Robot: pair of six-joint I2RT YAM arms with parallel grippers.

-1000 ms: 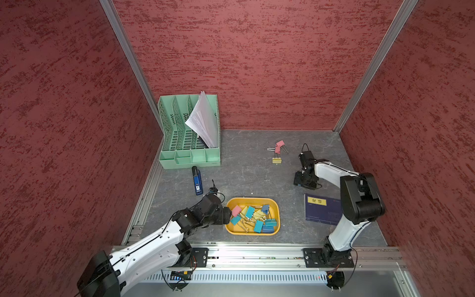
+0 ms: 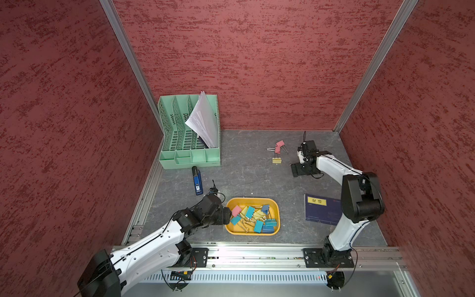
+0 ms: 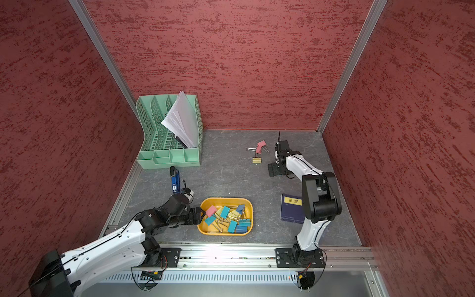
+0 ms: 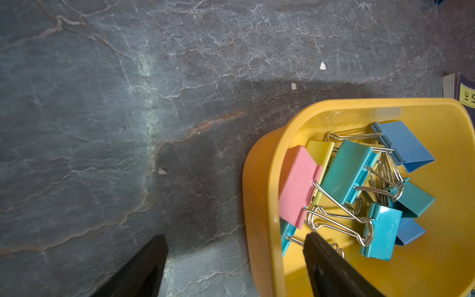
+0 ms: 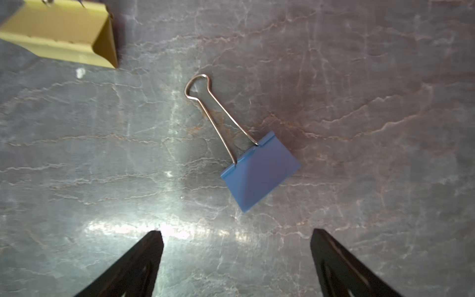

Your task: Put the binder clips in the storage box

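In the right wrist view a blue binder clip (image 5: 262, 170) lies flat on the table with its wire handle extended. My open right gripper is just short of it, with nothing between the fingers. A yellow clip (image 5: 64, 29) rests at that view's upper left. Farther back are two pink clips (image 2: 280, 144) close to the same yellow clip (image 2: 276, 160). The yellow storage box (image 4: 267, 208) contains several pink, yellow, teal and blue clips. At the box's left wall, my left gripper holds nothing, its fingers apart; its height over the rim is unclear.
A green file rack (image 2: 190, 158) holding white papers (image 2: 203, 121) occupies the back left. In front of it lies a dark blue stapler-like object (image 2: 197, 180). A navy book (image 2: 324, 210) is on the right near the right arm. Mid-table is free.
My right gripper has shifted toward the back of the table. The left arm is still.
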